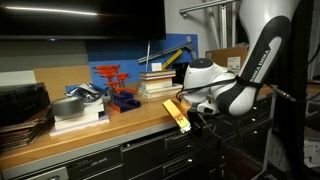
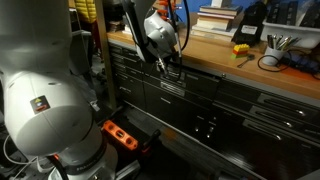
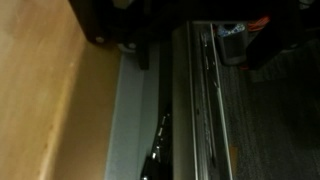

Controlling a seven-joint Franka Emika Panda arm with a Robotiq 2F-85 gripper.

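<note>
My gripper points down along the front of the drawer cabinet, just off the wooden counter's edge. It is open, with a dark finger on the left of the wrist view and the other on the right. The metal-edged drawer fronts run below, between the fingers' two sides; whether anything touches them cannot be told. Dark drawers fill the cabinet under the counter, and the white arm reaches down in front of them. In exterior view 1 the fingertips are lost against the dark cabinet.
The wooden counter carries stacked books, a roll of grey tape and a blue stand of orange hex keys. A cup of pens stands toward one end. Open dark floor lies before the drawers.
</note>
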